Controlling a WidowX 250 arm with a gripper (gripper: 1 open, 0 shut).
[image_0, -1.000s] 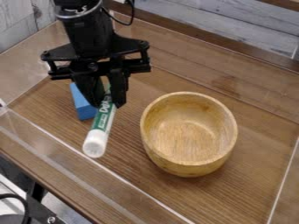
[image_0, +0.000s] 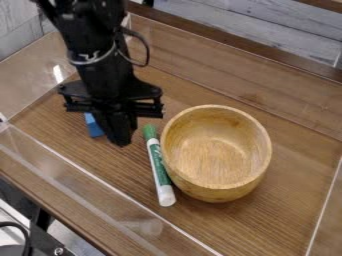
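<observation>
My black gripper (image_0: 118, 128) hangs over the left of the wooden table, shut, with nothing seen between its fingers. A blue object (image_0: 94, 127) lies behind it, mostly hidden. A green and white tube (image_0: 163, 177) lies on the table to the right of the gripper, along the left side of a light tan bowl (image_0: 218, 155).
The wooden table (image_0: 287, 195) has free room to the right of the bowl and behind it. A clear edge runs along its left front, and a ledge with a pale surface is at the back.
The green and white tube was in the gripper a second ago and now lies on the table beside the bowl. The gripper has moved down, and is now apart from it.
</observation>
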